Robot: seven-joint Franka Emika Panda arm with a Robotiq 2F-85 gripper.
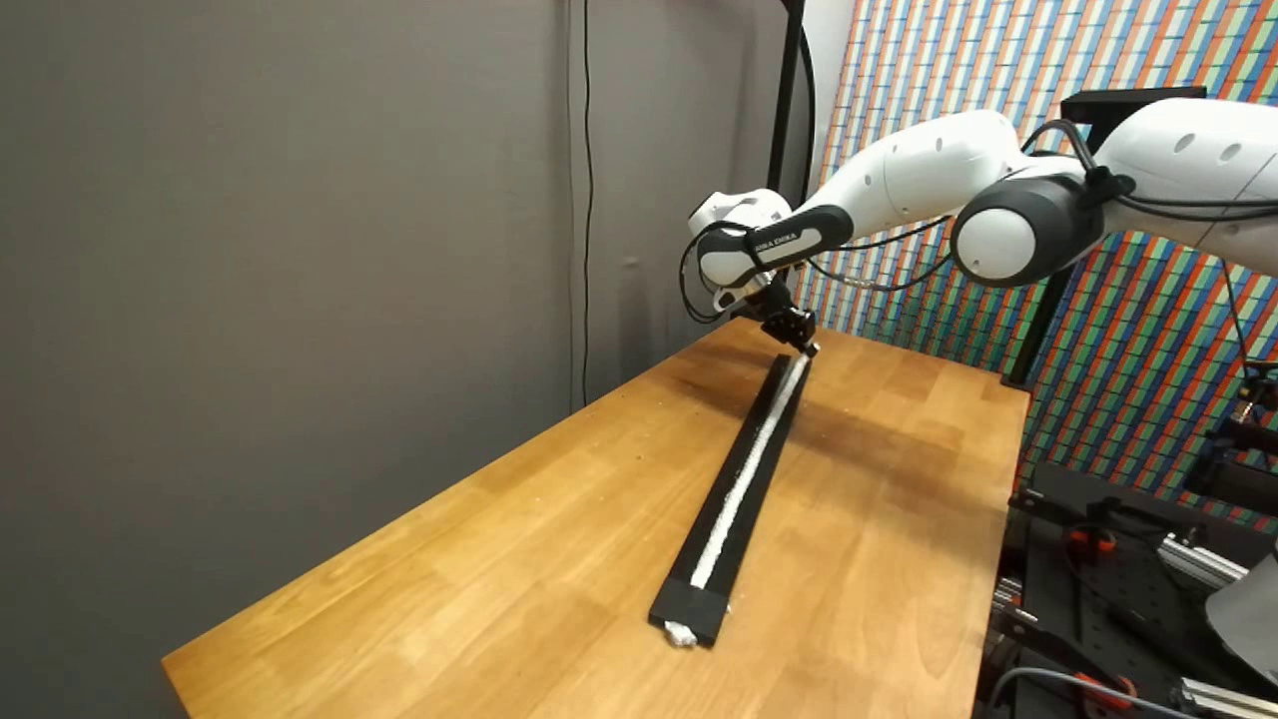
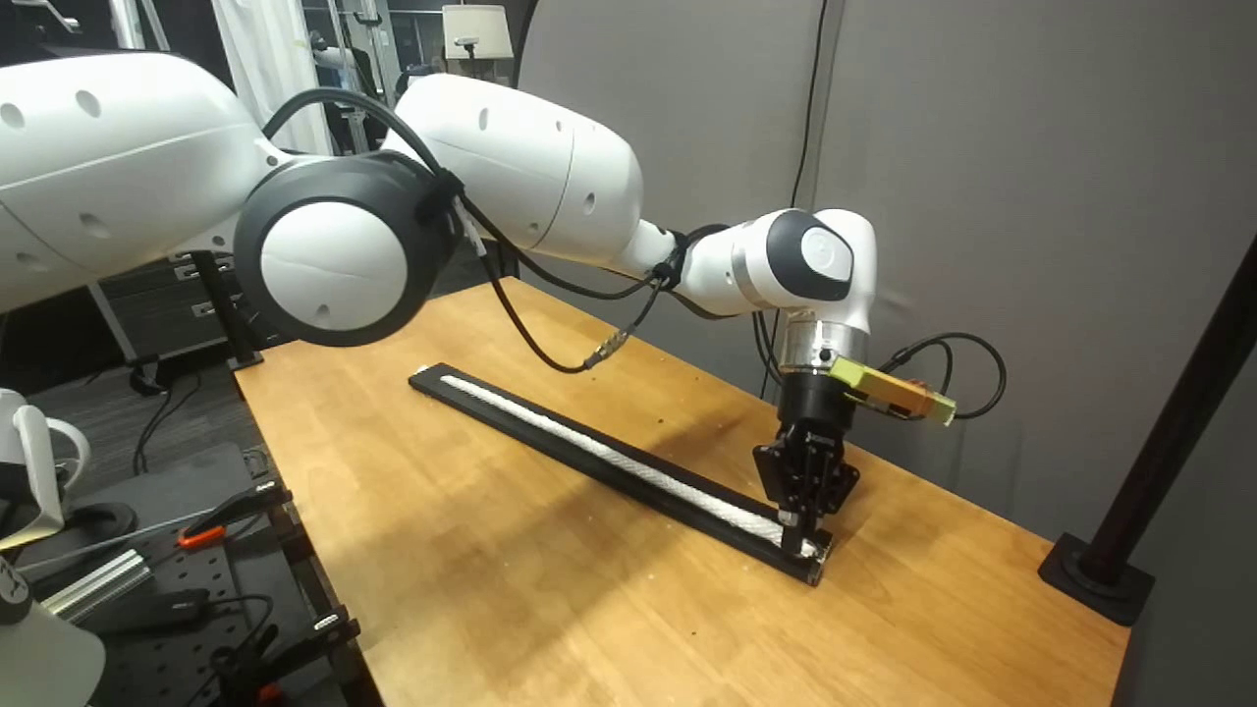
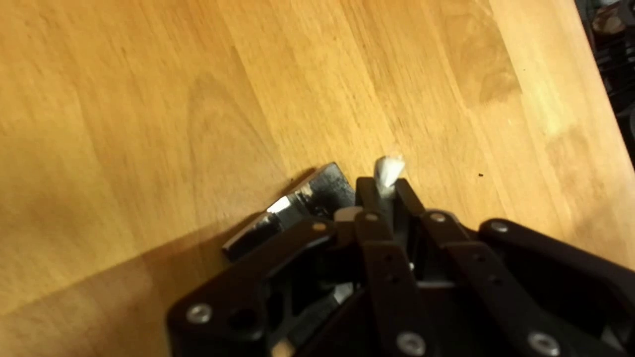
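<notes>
A white rope (image 1: 754,467) lies stretched along a long black channel board (image 1: 685,575) on the table. At its near end in exterior view 1, the rope passes under a black cover and a frayed tip pokes out. My gripper (image 2: 800,544) is at the opposite end of the board, pointing down close to its surface. In the wrist view the gripper is shut, with a white rope end (image 3: 390,169) sticking out between its fingertips. The board's end (image 3: 333,184) shows beside the fingers; most of the rope there is hidden behind the gripper.
The wooden table (image 1: 503,575) is clear on both sides of the board. A grey wall (image 2: 1002,271) runs along one side, and a black post (image 2: 1108,566) stands at the table corner near the gripper. Cables hang along the arm.
</notes>
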